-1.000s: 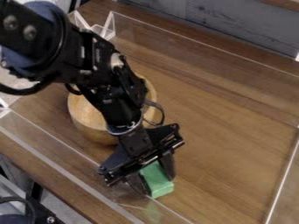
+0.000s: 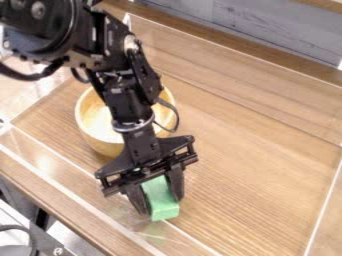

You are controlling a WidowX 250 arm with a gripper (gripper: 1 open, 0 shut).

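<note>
My black gripper (image 2: pixel 152 186) points down near the front left of the wooden surface, shut on a green block (image 2: pixel 162 203). The block sits between the fingers, low over or on the wood; whether it touches the surface I cannot tell. A pale yellow bowl (image 2: pixel 96 126) stands behind the arm, partly hidden by it.
The wooden tray floor (image 2: pixel 261 150) is bare to the right and back. A clear rim runs along the near left edge and the right side. A grey plank wall (image 2: pixel 254 35) stands at the back.
The gripper and green block have shifted slightly to the left, and the arm above stands a little more upright. More of the bowl's left part shows.
</note>
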